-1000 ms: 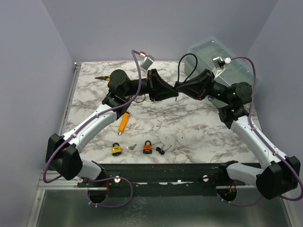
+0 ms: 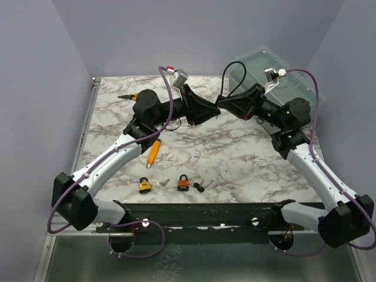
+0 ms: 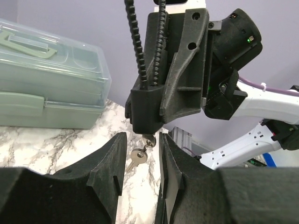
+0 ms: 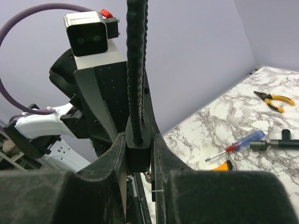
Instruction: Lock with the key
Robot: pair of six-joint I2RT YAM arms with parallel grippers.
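Note:
A black cable lock (image 3: 148, 109), its two ends of black cable rising from the block, is pinched upright by my right gripper. Close below the block in the left wrist view, a key (image 3: 149, 140) sticks out of its underside. A second silver key (image 3: 138, 156) dangles from it. My left gripper is open, a fingertip on either side of the hanging keys in that view; no contact with them can be made out. From above, both grippers meet over the middle of the table, and the keys are mostly hidden there.
Along the front edge lie a yellow padlock (image 2: 144, 185), loose keys (image 2: 163, 183), an orange padlock (image 2: 183, 183) and a small black item (image 2: 200, 187). An orange knife (image 2: 153, 153) is near the left arm. A clear box (image 2: 261, 61) stands back right. Central marble is clear.
My left wrist has tilted and shifted slightly left, its forearm swinging a little outward. The right arm with the lock has barely moved.

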